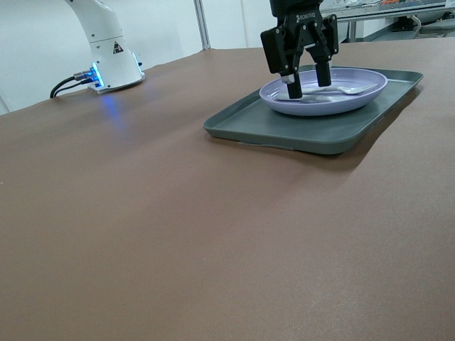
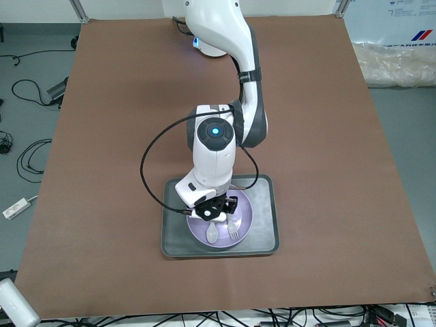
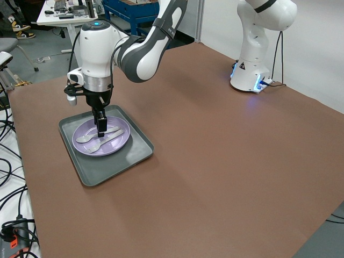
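A grey tray [image 2: 266, 238] holds a purple plate [image 3: 119, 143] with a white spoon [image 2: 212, 233] and a white fork [image 2: 233, 229] lying on it. My black gripper [image 1: 308, 84] is low over the plate, pointing down. In the top view its two fingers stand apart, with the plate's white utensils just behind and below them; I see nothing held between them. In the left view the wrist hides the fingertips.
The brown table [image 2: 122, 122] is clear around the tray. My white arm's base [image 3: 248, 78] stands at the table's edge against the white wall. Cables and equipment lie beyond the table's edges.
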